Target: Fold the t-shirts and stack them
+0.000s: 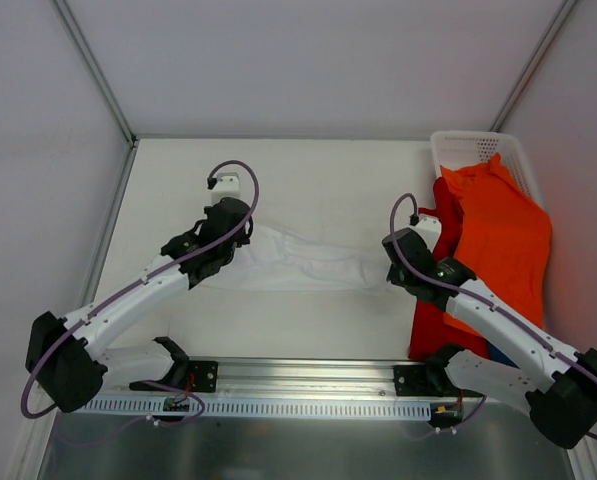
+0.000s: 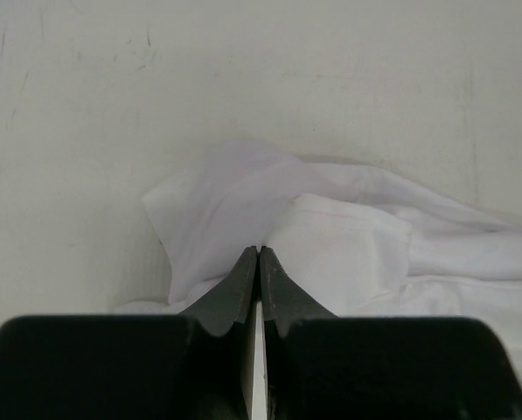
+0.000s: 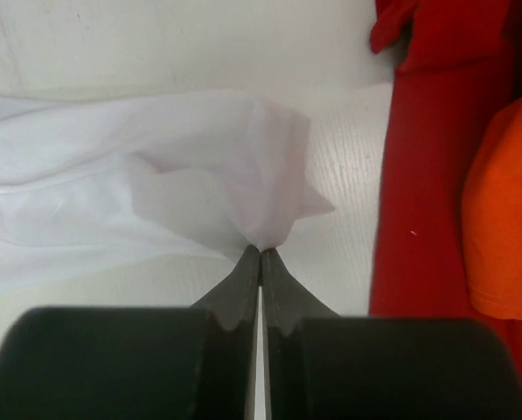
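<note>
A crumpled white T-shirt [image 1: 308,266] lies stretched sideways across the middle of the white table [image 1: 308,170]. My left gripper is shut over its bunched left part; whether fabric is caught between the tips is unclear. My right gripper is shut at the shirt's right end, its tips meeting where the bunched cloth [image 3: 269,201] comes down to them, so it appears to pinch that end. In the top view both arms partly cover the shirt.
Red cloth [image 3: 427,192] and orange cloth [image 1: 498,260] are heaped along the right edge, on and in front of a white basket [image 1: 463,145], close beside my right gripper. The back and front of the table are clear.
</note>
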